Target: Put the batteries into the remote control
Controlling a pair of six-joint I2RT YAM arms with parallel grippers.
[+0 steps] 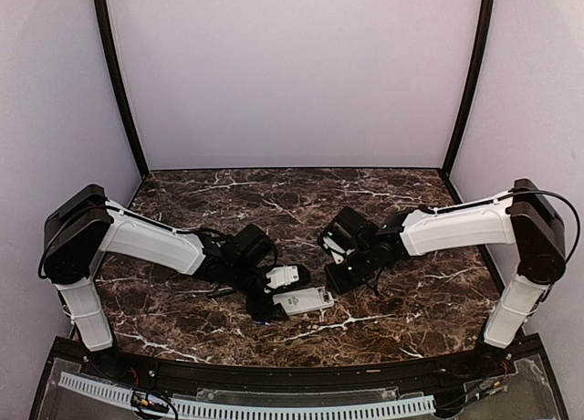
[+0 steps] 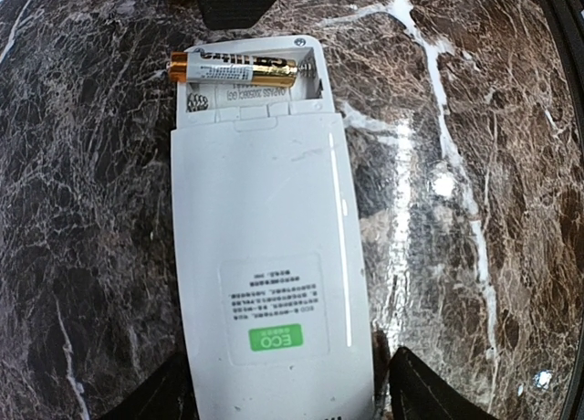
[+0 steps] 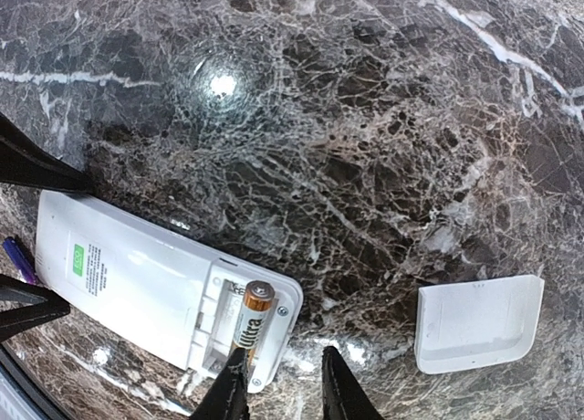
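Observation:
The white remote control (image 2: 265,210) lies back side up, its battery compartment uncovered. My left gripper is shut on its lower end, one finger along each side. An orange-and-silver battery (image 2: 233,69) lies across the compartment's far slot. Its gold end is against the spring (image 2: 307,69), while the copper end (image 3: 259,295) is raised and juts over the side rim. The nearer slot is empty. In the right wrist view my right gripper stands open, fingers apart with nothing between them, clear of the battery.
A white cover piece (image 3: 479,324) rests on the marble table, apart from the remote. Beside the left gripper's fingers, a small purple item (image 3: 20,258) is partly visible. The table beyond the remote is bare.

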